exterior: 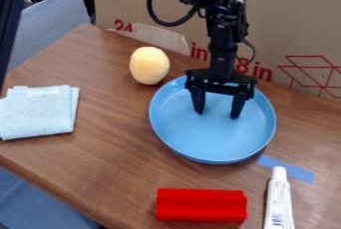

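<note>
My black gripper (220, 102) reaches down from the top centre into a light blue plate (213, 141), its two fingers low over the plate's back half. Whether anything is between the fingers is not visible; none shows. To the left of the plate stands a pale yellow, egg-shaped object (150, 66).
A folded light cloth (38, 112) lies at the left. A red block (200, 204) and a white tube (278, 201) lie at the front right, near blue tape (293, 170). A cardboard panel (300, 44) stands behind; bare wood (94, 163) is at the front left.
</note>
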